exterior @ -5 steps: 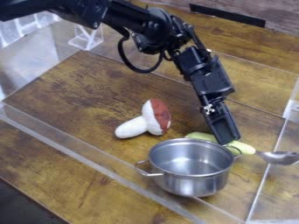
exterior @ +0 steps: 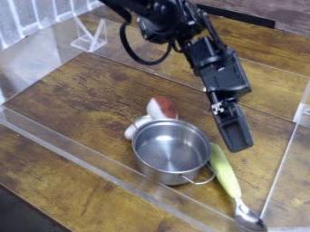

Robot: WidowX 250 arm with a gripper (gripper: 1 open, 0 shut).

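Note:
A steel pot point(exterior: 169, 149) with side handles stands on the wooden table, partly covering a red-and-white toy mushroom point(exterior: 162, 107) behind it. To the pot's right, a pale yellow-green object point(exterior: 223, 169) lies lengthwise toward the front, with a spoon-like metal end point(exterior: 246, 216) at the near end. My black gripper point(exterior: 237, 141) hangs above and right of the pot, over the far end of the yellow object; it looks shut, and I see nothing held between its fingers.
Clear plastic walls border the work area at left, front and right. The left half of the wooden board point(exterior: 67, 100) is bare. A white rack point(exterior: 91, 36) stands at the back left.
The pot has moved back and left, up against the mushroom. The yellow object with the metal end has swung round to point toward the front. The gripper has shifted slightly.

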